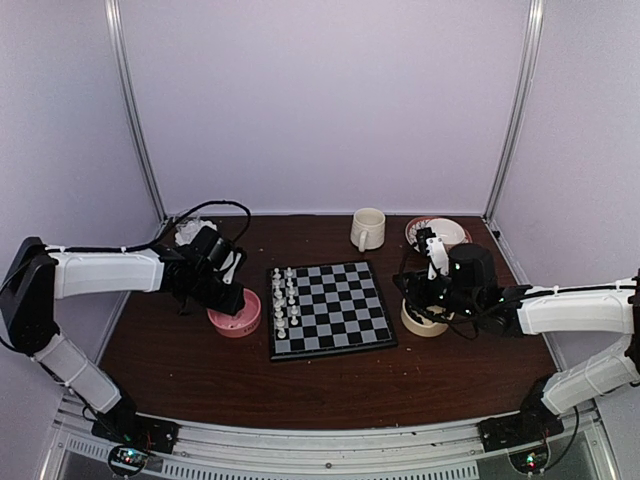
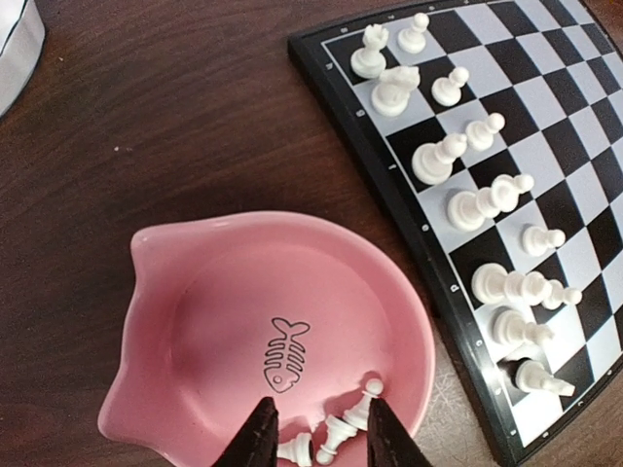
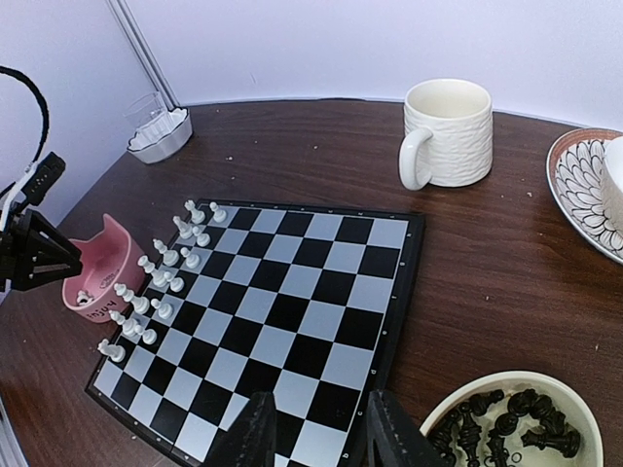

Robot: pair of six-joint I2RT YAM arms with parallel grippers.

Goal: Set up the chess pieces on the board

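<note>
The chessboard (image 1: 335,320) lies mid-table, with white pieces standing along its left side, among them a rook (image 2: 370,58). Over the pink bowl (image 2: 214,233) hangs my left gripper, fingers apart, with white pieces (image 2: 346,423) lying in the bowl beneath. My right gripper is open beside the board's right side, over or near the cream bowl (image 3: 467,387), which holds several black pieces (image 3: 550,438). Nothing shows between the fingers of either gripper.
A white mug (image 1: 368,226) stands behind the board, with patterned dishes (image 1: 450,228) at the back right and a white container (image 3: 161,146) at the back left. The front of the table is clear.
</note>
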